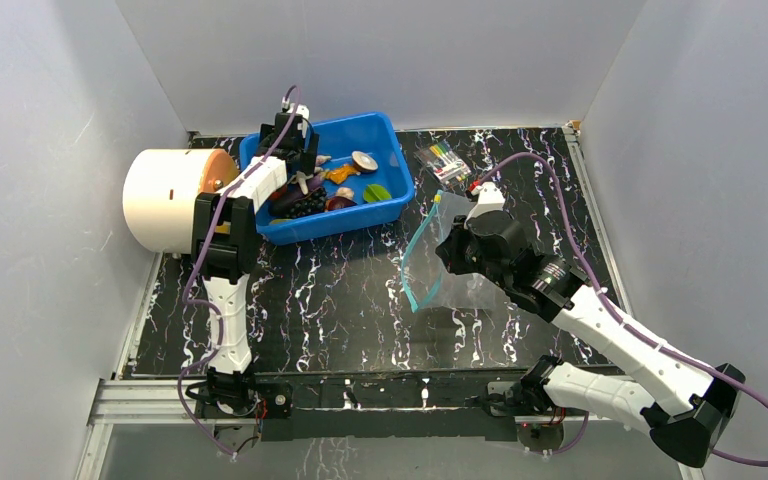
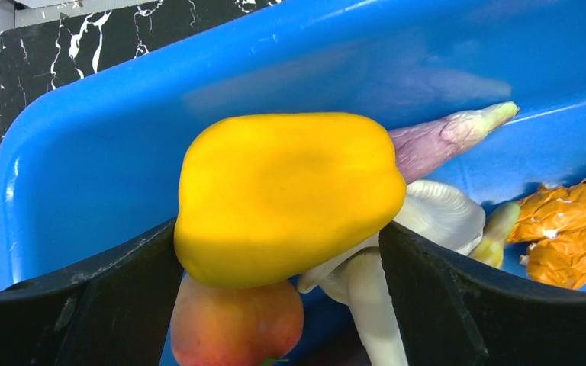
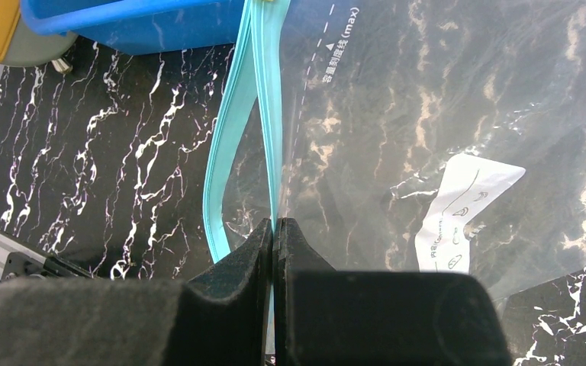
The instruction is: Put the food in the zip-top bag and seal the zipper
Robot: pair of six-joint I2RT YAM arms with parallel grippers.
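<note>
A yellow pepper (image 2: 286, 198) lies between the fingers of my left gripper, which is open with one finger at each side of it. Gripper and pepper are over the left end of the blue bin (image 1: 345, 222); the arm hides the pepper in the top view. My right gripper is shut on the rim of the clear zip top bag (image 3: 374, 152), with the teal zip strip (image 3: 268, 99) running down between its fingertips. The bag's mouth gapes toward the left, its other teal edge (image 3: 215, 175) standing apart.
In the bin are a peach (image 2: 236, 324), a white mushroom (image 2: 439, 217), an orange piece of food (image 2: 572, 229) and a green piece (image 1: 376, 192). A packet of coloured pens (image 1: 443, 162) lies behind the bag. Bare table stretches in front of the bin.
</note>
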